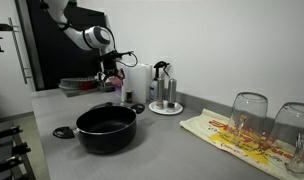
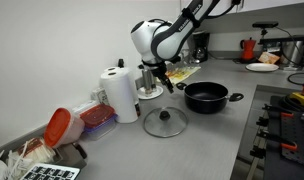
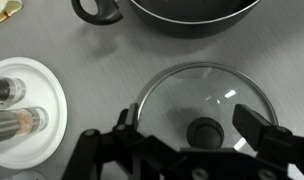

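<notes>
A glass lid (image 2: pixel 166 123) with a black knob (image 3: pixel 204 132) lies flat on the grey table. Beside it stands a black pot (image 1: pixel 106 130) with two handles and no lid on it; its inside (image 2: pixel 207 97) looks empty. My gripper is open above the lid, its fingers apart on either side of the knob in the wrist view, though the knob sits lower than the fingertips there. Nothing is held. Exterior view 2 has the gripper (image 2: pixel 171 82) up in the air, clear of the lid. The pot mostly hides the lid in exterior view 1.
A white plate (image 3: pixel 53 92) bears shakers and a grinder near the wall. A paper towel roll (image 2: pixel 119 95) stands close to the lid. Upturned glasses (image 1: pixel 249 113) rest on a patterned cloth (image 1: pixel 214 128). The table front is free.
</notes>
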